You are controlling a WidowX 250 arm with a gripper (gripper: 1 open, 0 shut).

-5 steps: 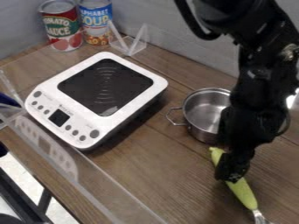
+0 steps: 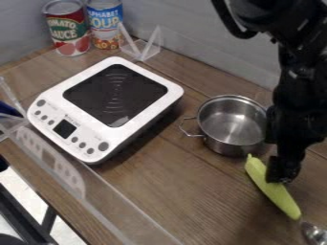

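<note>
A long yellow-green object (image 2: pixel 274 191) lies on the wooden counter at the lower right. My black gripper (image 2: pixel 281 167) hangs just over its upper end, at the right side of the steel pot; the fingers are dark and partly hidden, and the view shows little between them. The steel pot (image 2: pixel 230 124) with side handles stands at the centre right. A metal utensil (image 2: pixel 316 233) shows at the bottom right edge.
A white portable cooktop (image 2: pixel 64 115) fills the left middle. A tomato sauce can (image 2: pixel 68 29) and an alphabet soup can (image 2: pixel 103 27) stand at the back left. Bare counter (image 2: pixel 179 191) lies in front of the pot.
My gripper has moved right and slightly up, away from the yellow-green object's middle, uncovering more of the pot. The object lies slightly further right.
</note>
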